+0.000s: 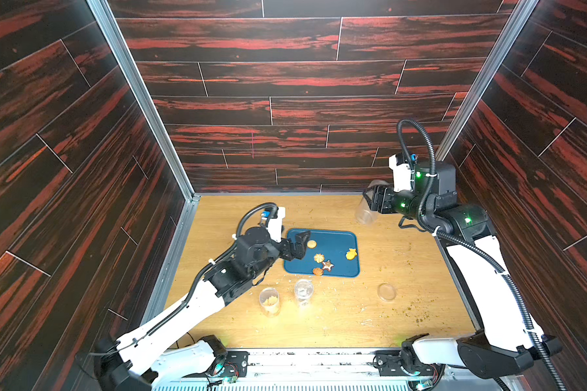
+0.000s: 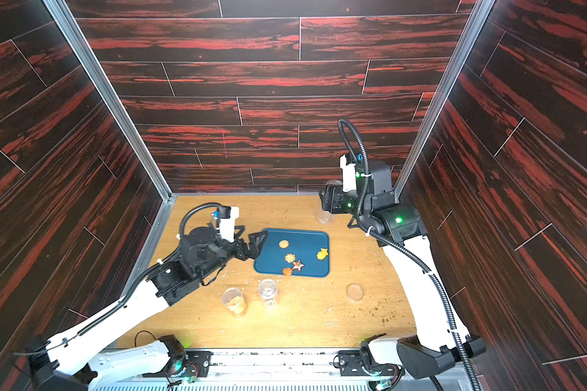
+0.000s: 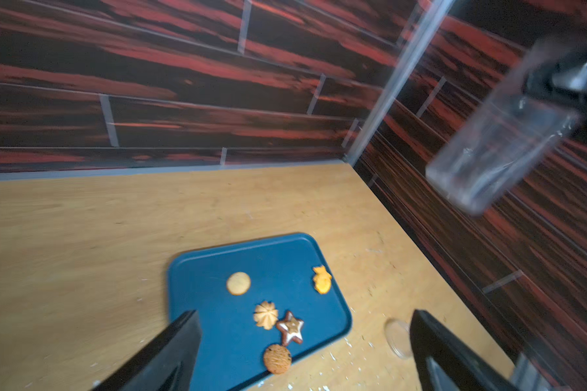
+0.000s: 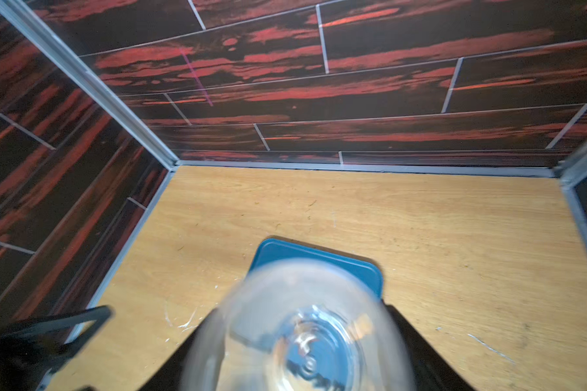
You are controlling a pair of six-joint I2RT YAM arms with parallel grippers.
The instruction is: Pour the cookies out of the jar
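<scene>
My right gripper (image 1: 375, 194) holds a clear jar (image 3: 486, 143), tilted, above the table behind and right of the blue tray (image 1: 336, 267). Its bottom shows through the mouth in the right wrist view. On the tray lie several cookies, among them a star (image 3: 289, 328), a round pale one (image 3: 238, 282) and a fish-shaped one (image 3: 322, 279). My left gripper (image 1: 301, 242) stands open over the tray's left side, with nothing between its fingers.
Two clear containers (image 1: 269, 299) (image 1: 303, 291) stand in front of the tray, the left one with pale pieces inside. A clear lid (image 1: 386, 292) lies to the right. The table's back and left are clear.
</scene>
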